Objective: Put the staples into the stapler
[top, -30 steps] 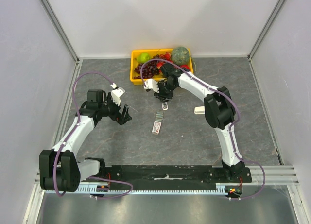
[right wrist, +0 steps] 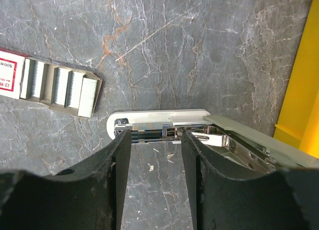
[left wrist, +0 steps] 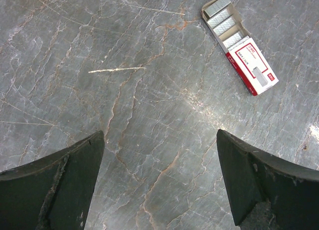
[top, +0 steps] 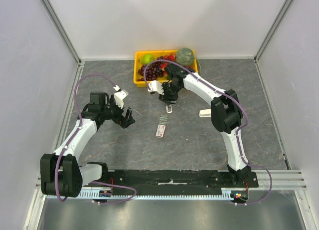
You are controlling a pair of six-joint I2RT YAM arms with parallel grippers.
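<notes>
My right gripper stands open over the stapler (right wrist: 154,117), whose top is swung up and back to the right, showing the metal channel and mechanism between and ahead of the fingertips. The box of staples, white and red with several rows in an open tray, lies beside the stapler; it also shows in the left wrist view (left wrist: 251,65). My left gripper is open above bare table at the left, nothing between its fingers.
A yellow crate of fruit (top: 140,80) sits behind the stapler. A white block (top: 205,113) lies to the right, by the right arm. The grey table is clear at left and front; walls surround it.
The right arm has shifted only very slightly over the stapler. The left arm, the staple box and the crate look unchanged.
</notes>
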